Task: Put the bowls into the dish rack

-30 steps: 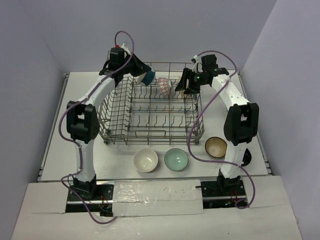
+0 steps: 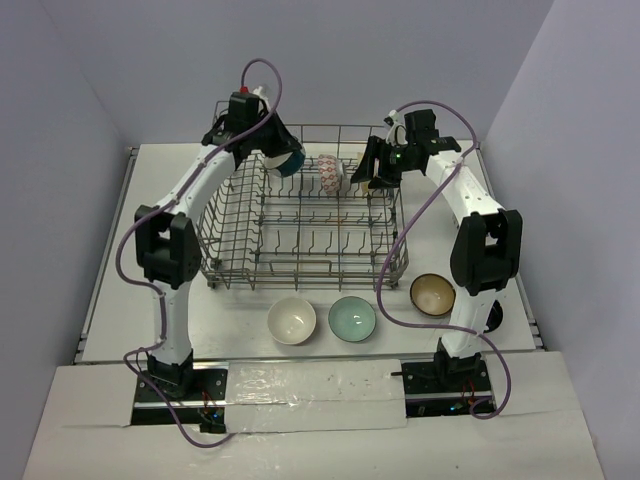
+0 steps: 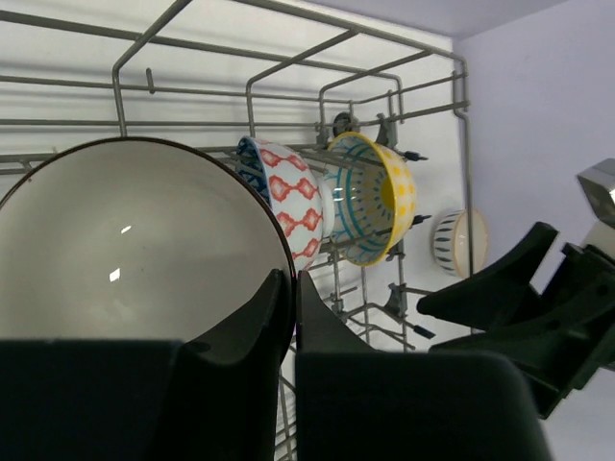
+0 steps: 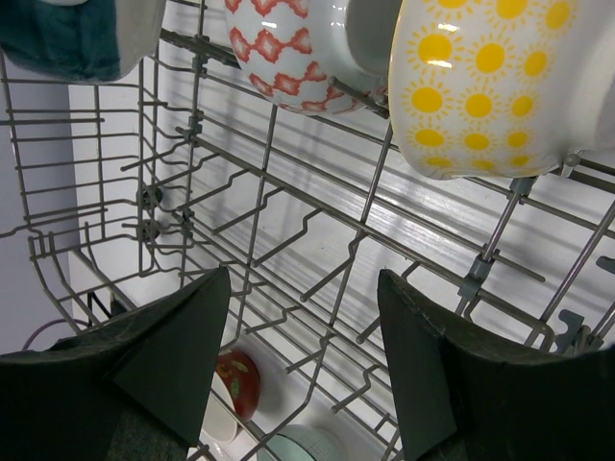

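My left gripper is shut on the rim of a bowl, white inside and dark blue outside (image 2: 291, 163), tilted at the back left of the wire dish rack (image 2: 310, 284). Beside it a red-patterned white bowl (image 3: 294, 200) stands on edge in the back row. To its right, also on edge, is a yellow-dotted bowl (image 4: 485, 82), mostly hidden from above by the right arm. My right gripper is open over the rack's right back, nothing between its fingers. Whether the blue bowl touches the wires is unclear.
In front of the rack stand a cream bowl (image 2: 291, 320) and a green bowl (image 2: 352, 319). A brown bowl (image 2: 432, 295) is at the front right, with a dark one (image 2: 494, 316) partly behind the right arm. The rack's middle and front rows are empty.
The left gripper and the blue bowl have shifted slightly left and forward, and the bowl's tilt has changed a little. The right gripper stays almost still.
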